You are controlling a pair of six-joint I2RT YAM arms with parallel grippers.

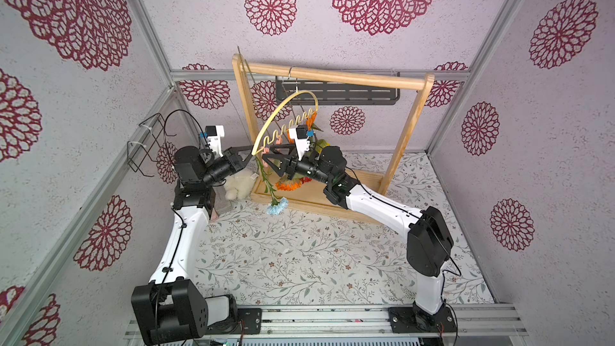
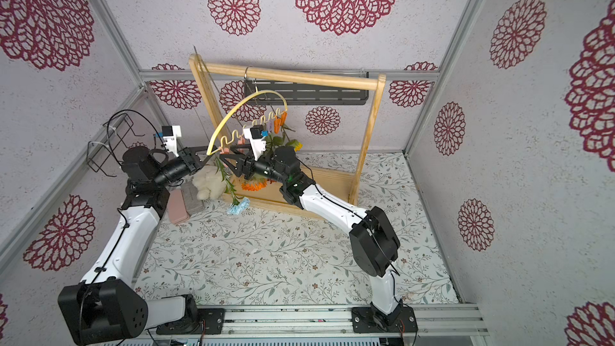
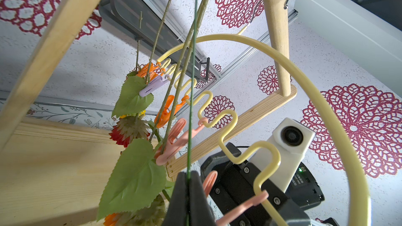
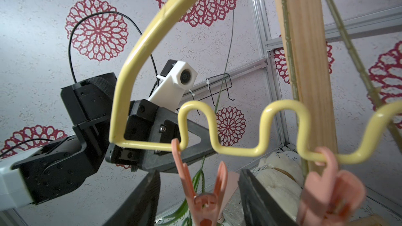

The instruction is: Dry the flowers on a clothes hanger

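The blue flower [image 1: 276, 206] hangs head down, its thin green stem [image 3: 193, 100] running up between the tips of my left gripper, which is shut on it. Close by, a yellow hanger [image 3: 330, 108] hangs from a wooden rack. My right gripper stands open at the hanger's near end, its dark fingers [image 4: 144, 196] on either side of a pink clip [image 4: 205, 211]. That clip's two handles point up against the hanger's wavy bar; its lower end is out of view in the right wrist view. The flower's stem passes behind the clip there.
Other flowers hang along the hanger from orange [image 3: 167, 111], purple [image 3: 154, 85] and pink clips. The rack's wooden bar [image 1: 333, 75] runs above. A white plush toy [image 1: 240, 184] lies at the left. The front of the table [image 1: 307, 262] is clear.
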